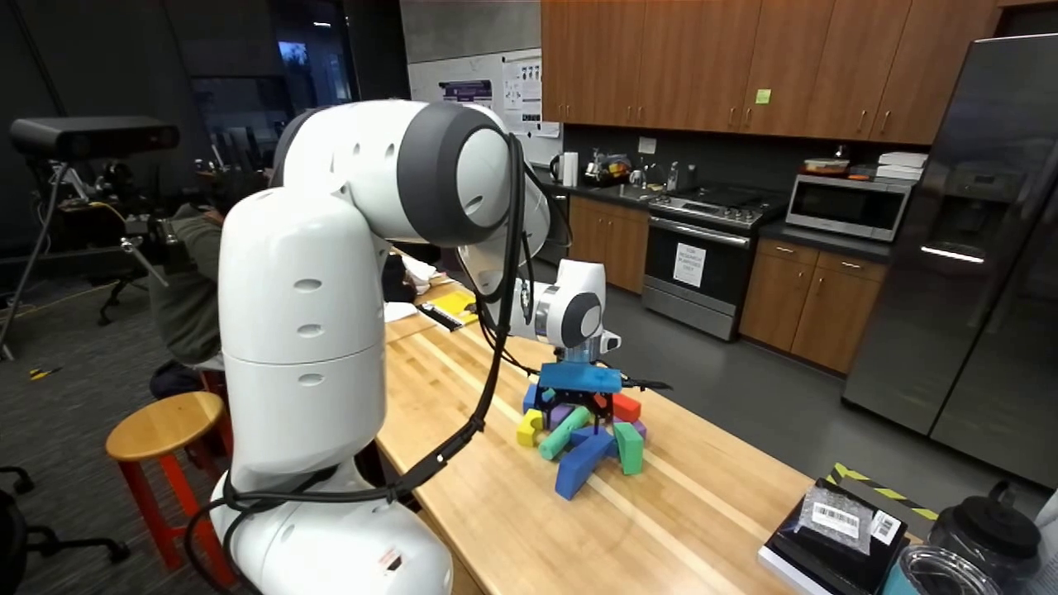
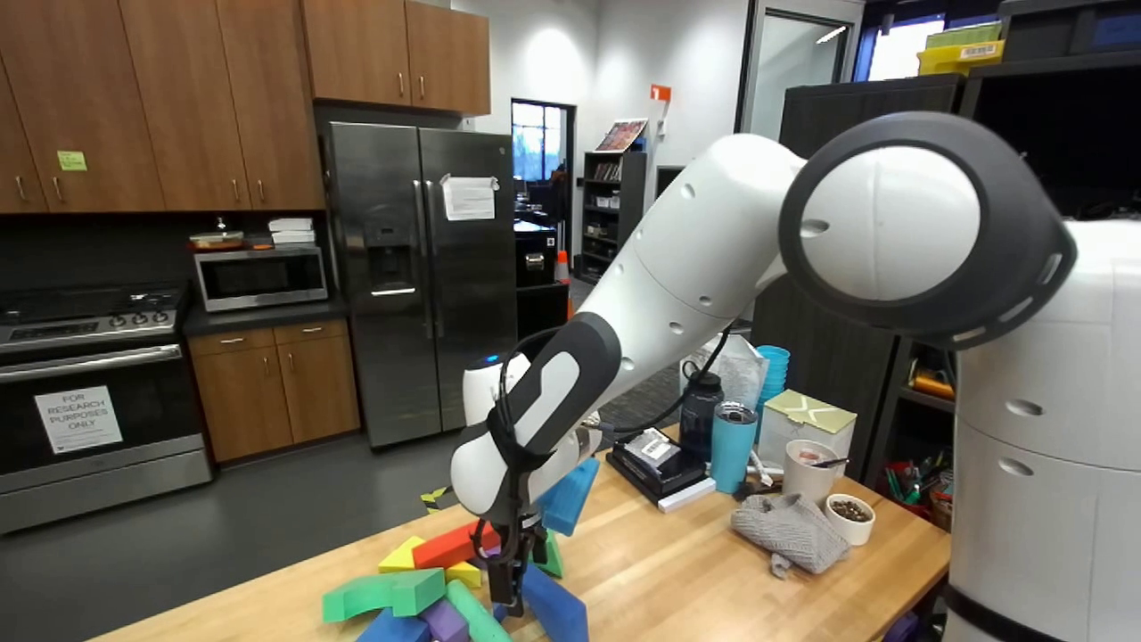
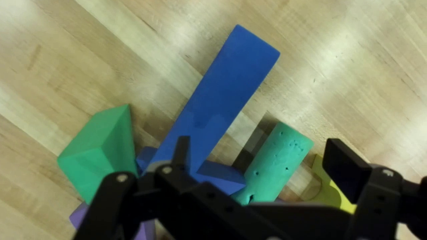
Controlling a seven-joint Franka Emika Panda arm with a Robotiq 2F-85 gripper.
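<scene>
My gripper stands open low over a heap of coloured blocks, nothing held between its fingers. In the wrist view a long blue block (image 3: 224,88) runs up and right from beside the left finger (image 3: 182,152). A green cylinder (image 3: 276,164) lies between the two fingers' lines, and a yellow block (image 3: 332,192) is partly covered by the right finger. Left of the blue block sits a green wedge-shaped block (image 3: 100,148). A purple block (image 3: 80,214) shows at the bottom, largely hidden by the gripper. Exterior view 2 shows a red block (image 2: 457,544) close beside the gripper.
Bare tabletop (image 1: 684,516) stretches in front of the heap. Toward one end of the table are a black box (image 2: 654,460), a blue tumbler (image 2: 733,444), a grey cloth (image 2: 792,530) and a small white cup (image 2: 850,519).
</scene>
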